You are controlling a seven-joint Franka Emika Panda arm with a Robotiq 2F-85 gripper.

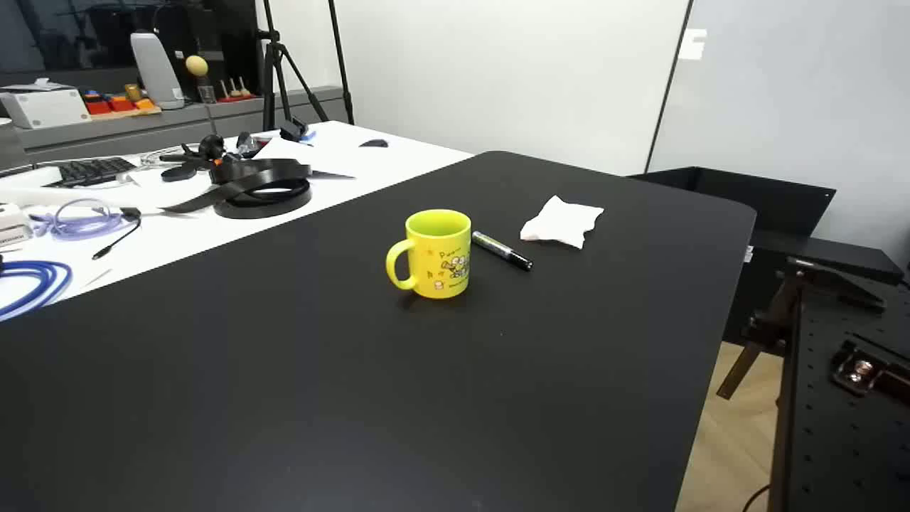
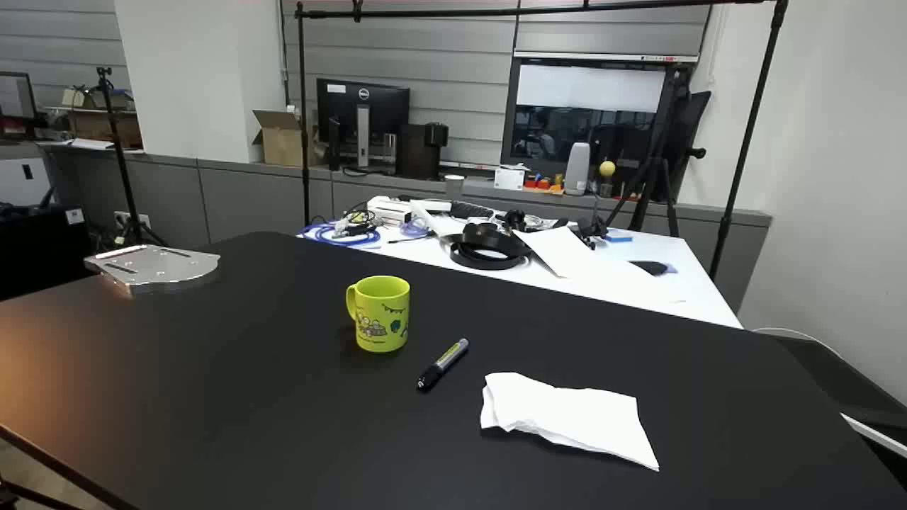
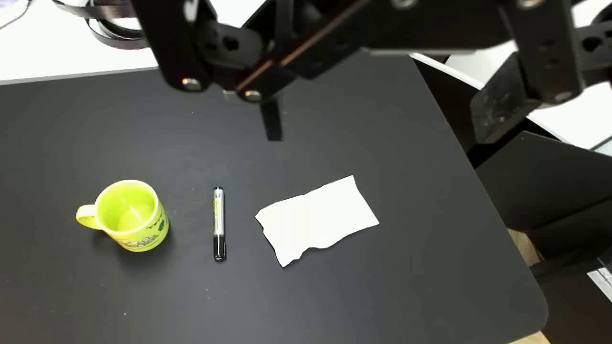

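Note:
A yellow-green mug [image 1: 436, 256] stands upright on the black table, its handle towards the left in every view. Close beside it lies a black-and-silver marker [image 2: 443, 364], not touching the mug. On the marker's other side is a crumpled white tissue [image 3: 316, 219], flat on the table. Along the top of the wrist view my gripper is wide open, its fingers [image 3: 272, 119] far apart and only bare tabletop showing between them. It appears held above the table, clear of all three objects. Neither exterior view shows the gripper.
Around the objects the black table [image 1: 367, 409] is mostly bare. A metal plate [image 2: 154, 265] rests at its far left in the second exterior view. Behind, a white table [image 2: 595, 280] carries cables, black straps and paper. Past the right edge sits a dark bin [image 1: 751, 209].

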